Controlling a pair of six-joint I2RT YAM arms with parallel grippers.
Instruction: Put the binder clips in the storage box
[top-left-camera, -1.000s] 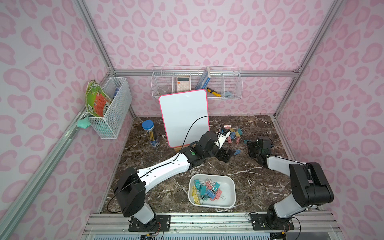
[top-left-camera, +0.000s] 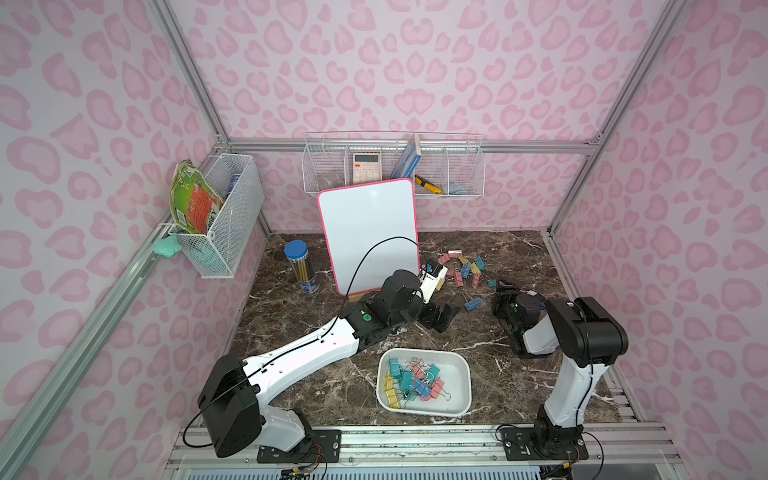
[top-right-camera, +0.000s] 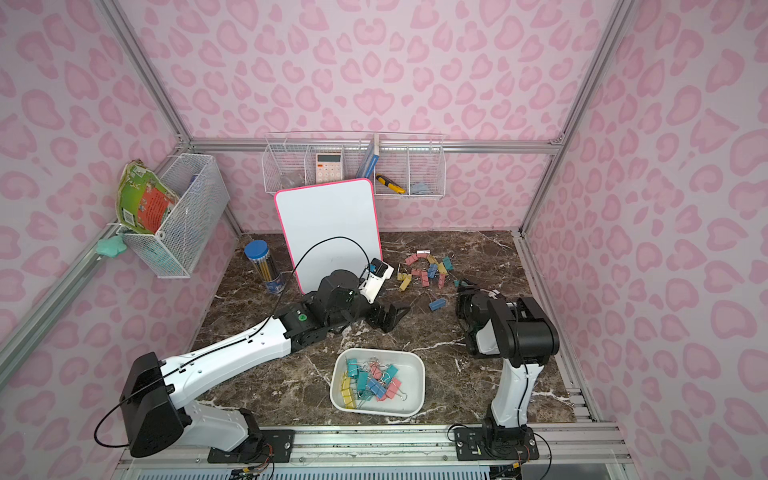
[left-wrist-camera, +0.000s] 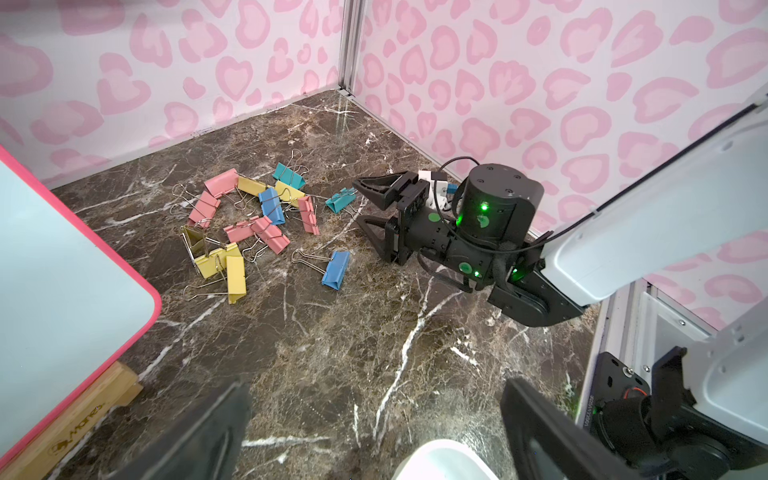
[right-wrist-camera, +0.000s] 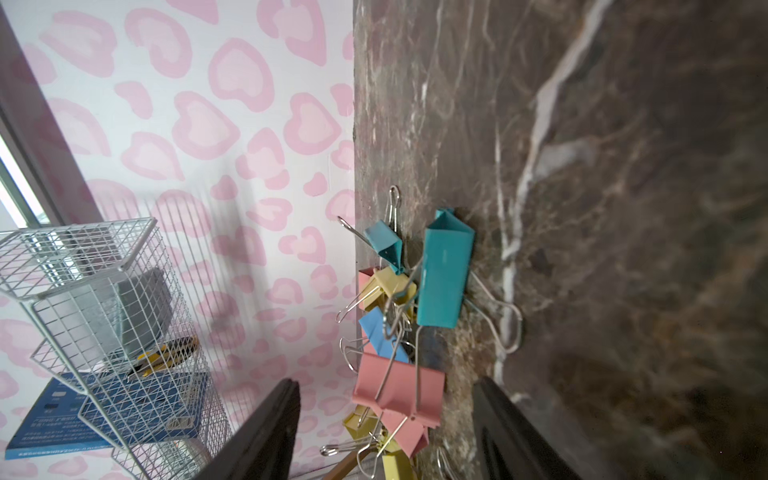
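Note:
A white storage box near the front edge holds several teal, yellow, pink and blue binder clips. More clips lie scattered at the back right of the table, among them a lone blue clip and a teal clip. My right gripper is open with its fingers facing that teal clip, which it does not touch; nothing is between them. My left gripper stands open and empty above the table behind the box, left of the blue clip. In the left wrist view its fingers are blurred.
A whiteboard stands behind my left arm, with a blue-lidded jar to its left. Wire baskets hang on the back wall and left side. Bare table lies between the box and the clips.
My left gripper has drawn back a little to the left, away from the blue clip. The right arm's elbow has swung inward to the left, while its gripper stays near the teal clip.

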